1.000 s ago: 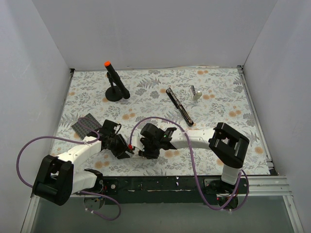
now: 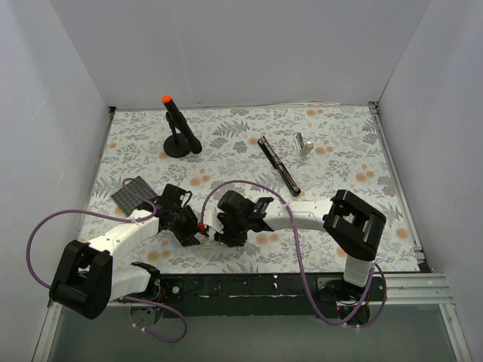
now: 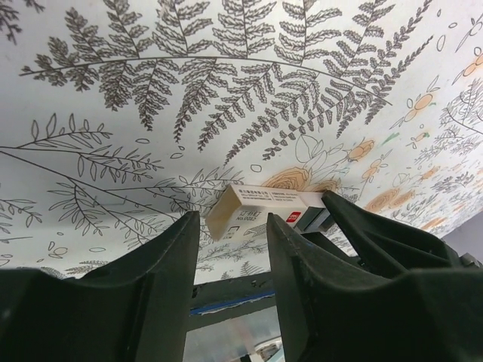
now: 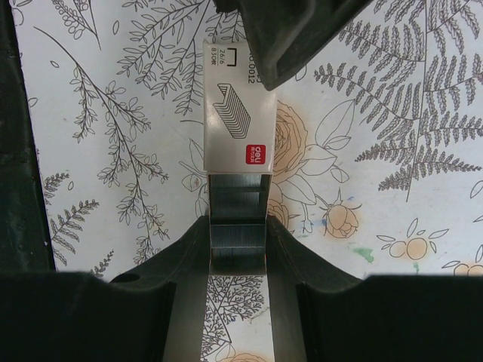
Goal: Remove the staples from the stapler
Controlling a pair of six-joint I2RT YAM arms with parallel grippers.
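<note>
A white staple box (image 4: 238, 113) with a metal staple strip (image 4: 238, 192) protruding from one end sits low over the patterned table; my right gripper is shut on that metal end. In the left wrist view the box (image 3: 260, 207) lies between and just beyond my left gripper's fingers (image 3: 226, 249), which are parted, with the box's far end at the right gripper. In the top view both grippers meet at front centre, hiding most of the box. The long open stapler (image 2: 279, 166) lies behind my right arm.
A small white-and-metal item (image 2: 303, 145) stands at back right. A black stand with an orange-tipped cylinder (image 2: 181, 128) is at back left, a dark grey pad (image 2: 130, 194) at left. The back middle is clear.
My left gripper and arm have shifted slightly at the front left; my right arm is nearly still.
</note>
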